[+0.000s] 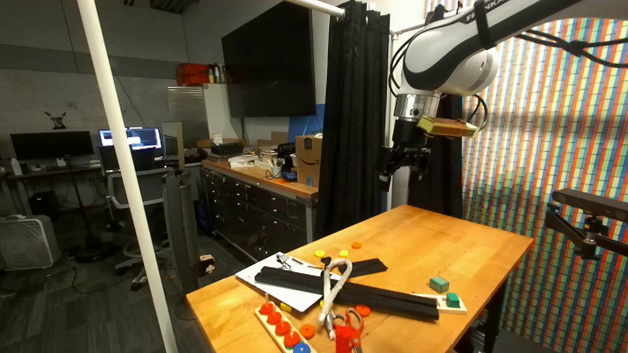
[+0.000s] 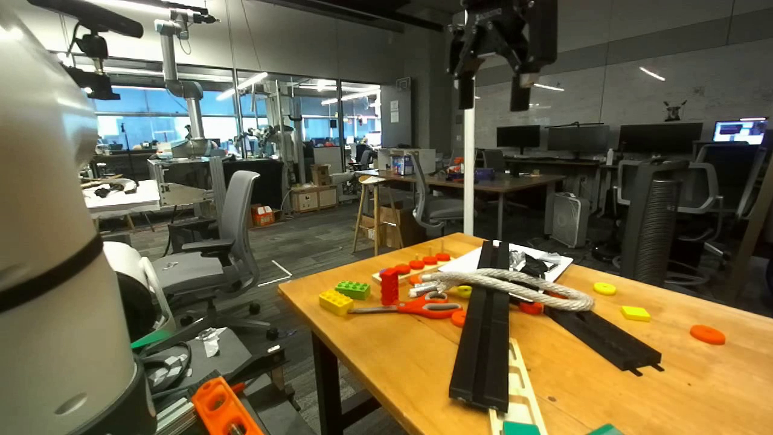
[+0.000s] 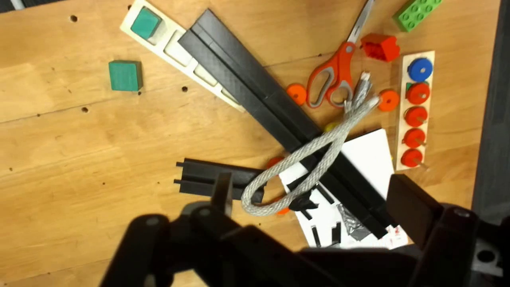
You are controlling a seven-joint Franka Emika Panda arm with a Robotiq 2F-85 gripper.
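High over the table, my gripper [image 1: 403,176] stands open, its fingers wide apart and nothing between them. In the wrist view a grey rope [image 3: 330,136], folded into a loop, lies across a long black track piece [image 3: 267,95] and a white clipboard [image 3: 368,155]. A shorter black track piece [image 3: 217,177] lies by the rope's bend. Orange-handled scissors [image 3: 340,67] rest near the rope's taped ends. A wooden peg board [image 3: 402,103] carries red discs and a blue disc [image 3: 420,69]. One green block [image 3: 125,75] sits alone; another green block [image 3: 146,24] is on a slotted wooden tray [image 3: 179,48].
Loose orange discs [image 2: 707,334] and yellow pieces [image 2: 635,313] are scattered about. A yellow brick [image 2: 334,301], a green brick [image 2: 352,290] and a red brick [image 2: 389,286] stand near the table's edge. Bare tabletop [image 1: 435,235] stretches below and behind the gripper.
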